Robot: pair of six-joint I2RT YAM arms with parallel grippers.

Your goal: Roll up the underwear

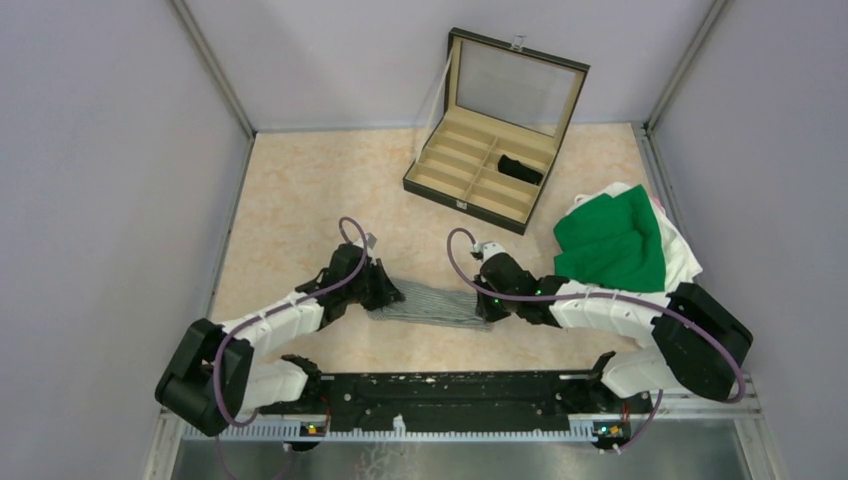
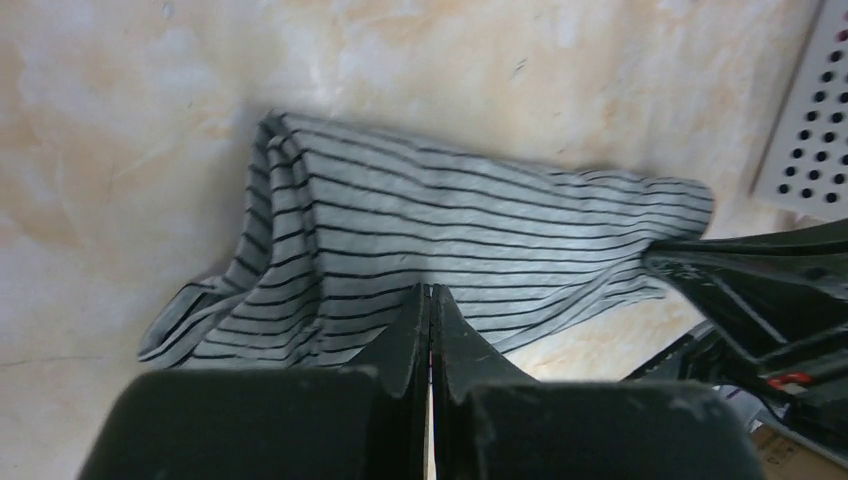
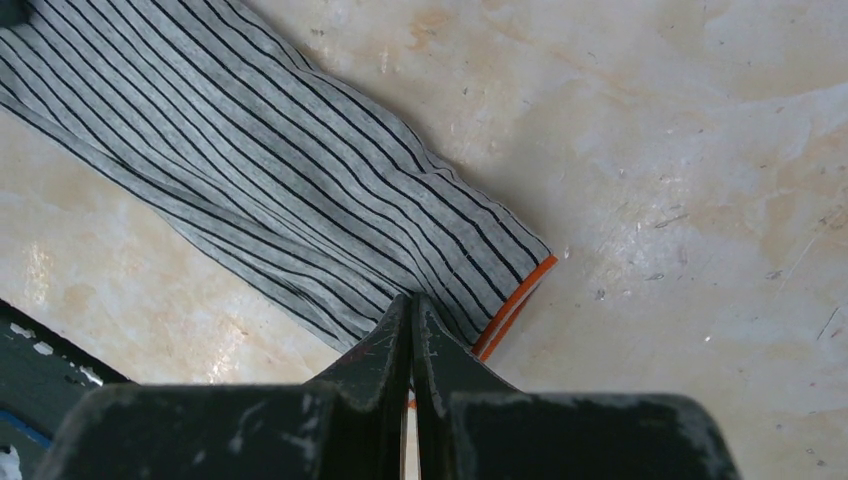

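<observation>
Grey, black-striped underwear [image 1: 435, 303] lies flattened in a long folded strip on the table, with an orange band at its right end in the right wrist view. My left gripper is shut, its tips down on the cloth beside the bunched left-end fold; whether cloth is pinched cannot be seen. My right gripper is also shut, tips pressed on the cloth near the orange-edged end, with no clear sign of fabric between the fingers.
An open compartment box [image 1: 440, 178] with a dark rolled item stands at the back. A pile of green [image 1: 610, 240] and white cloths lies at the right. Bare table is clear behind and left of the strip.
</observation>
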